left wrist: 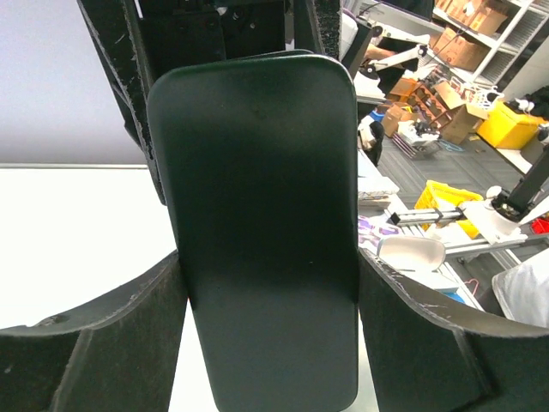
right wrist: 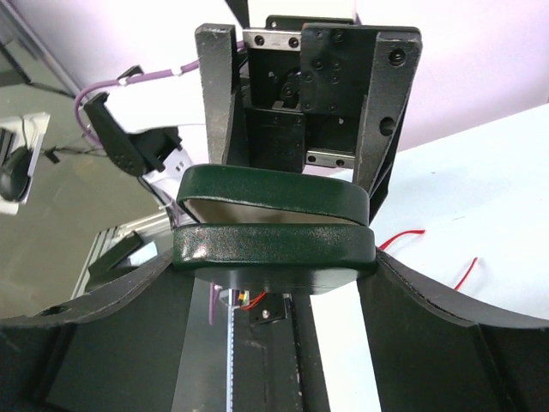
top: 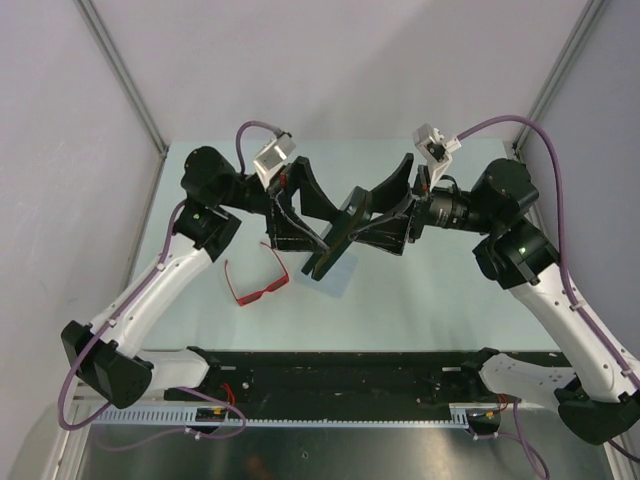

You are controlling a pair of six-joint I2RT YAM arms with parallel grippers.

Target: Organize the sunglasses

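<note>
Between the two grippers, in mid-air, is a dark green glasses case (top: 338,235), long in the left wrist view (left wrist: 257,232) and seen end-on with a pale lining along its gap in the right wrist view (right wrist: 271,256). My right gripper is shut on the case. My left gripper has its fingers at both sides of the case; whether they grip it is hard to tell. Red sunglasses (top: 262,290) lie on the white table left of the case, open arms upward in the top view.
A pale blue cloth (top: 330,280) lies under the case. The white table (top: 440,300) is clear at the front right. Dark rails run along its front edge.
</note>
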